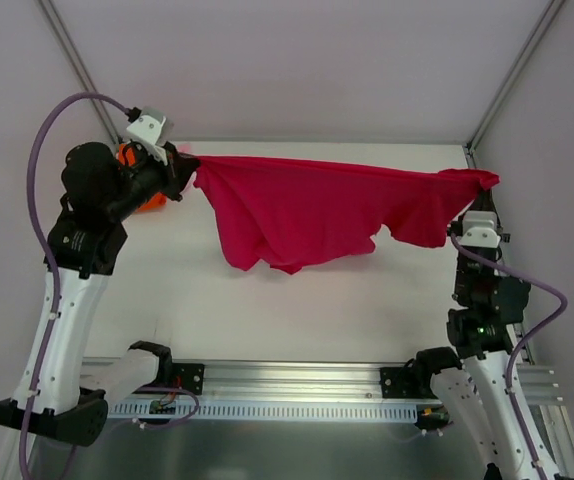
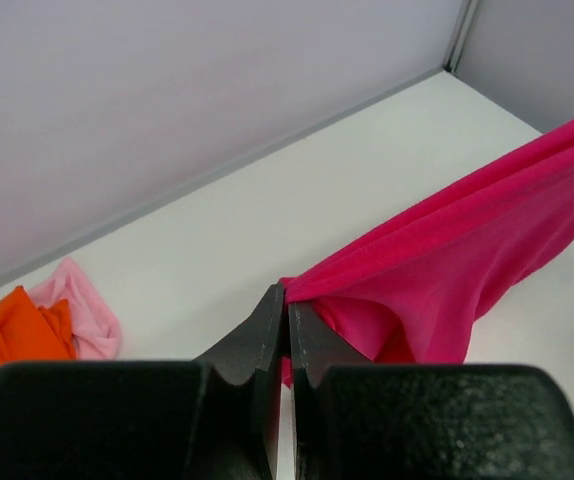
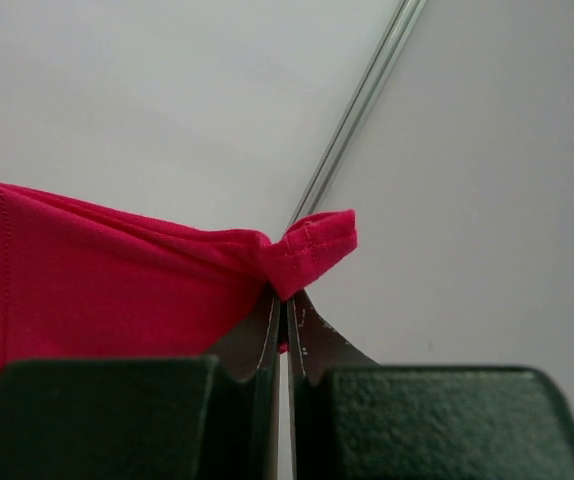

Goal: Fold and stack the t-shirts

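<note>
A red t-shirt [image 1: 317,210] hangs stretched between both grippers above the white table, its lower part falling in folds. My left gripper [image 1: 182,165] is shut on its left corner; in the left wrist view the fabric [image 2: 437,250] runs from the fingertips up to the right. My right gripper [image 1: 482,205] is shut on the right corner; in the right wrist view a bunched fold [image 3: 307,250] sticks up over its fingertips. Whether the lower hem touches the table is unclear.
An orange cloth [image 2: 12,335] and a pink cloth [image 2: 82,310] lie at the back left of the table, partly hidden by the left arm in the top view. The front of the table [image 1: 267,320] is clear.
</note>
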